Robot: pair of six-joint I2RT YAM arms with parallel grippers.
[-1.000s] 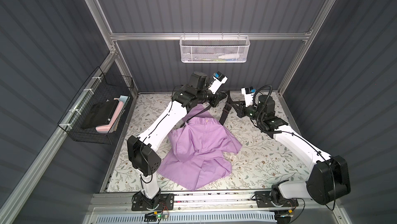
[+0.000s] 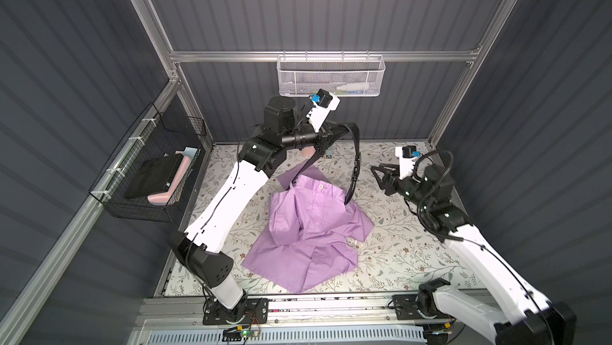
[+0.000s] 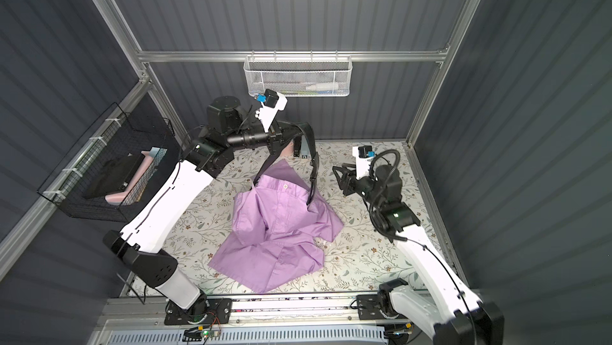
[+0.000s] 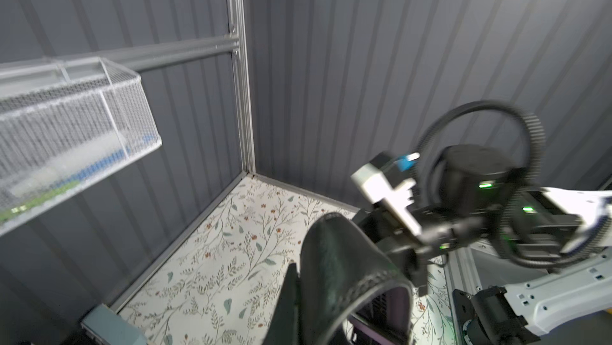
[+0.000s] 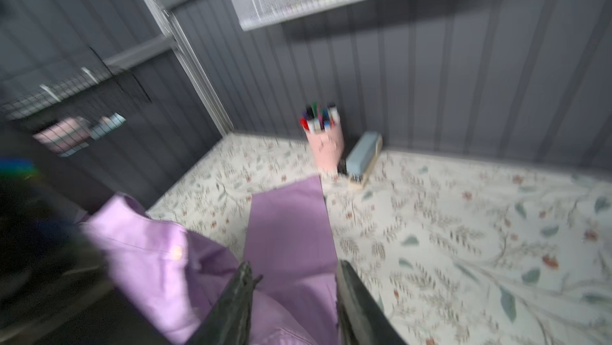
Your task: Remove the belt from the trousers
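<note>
Purple trousers (image 2: 310, 217) lie crumpled on the table, the buttoned waistband towards the back. Above that waistband my left gripper (image 2: 331, 130) is shut on the black belt (image 2: 357, 160). One strand of the belt runs down to the left of the waistband and the other hangs in a loop on the right, ending against the cloth. In the left wrist view the belt (image 4: 347, 275) arches close over the gripper and hides its fingertips. Over bare table to the right of the trousers, my right gripper has its fingers apart with nothing between them.
A pink pen cup (image 5: 326, 147) and a grey-blue box (image 5: 363, 153) stand by the back wall. A white mesh basket (image 2: 331, 77) hangs above them. On the left wall a black wire basket (image 2: 156, 179) holds folded items. The table's right side is clear.
My right gripper has let go of the belt and moved right and slightly down. The left gripper has moved a little left and up, its belt loop now hanging freely on the right.
</note>
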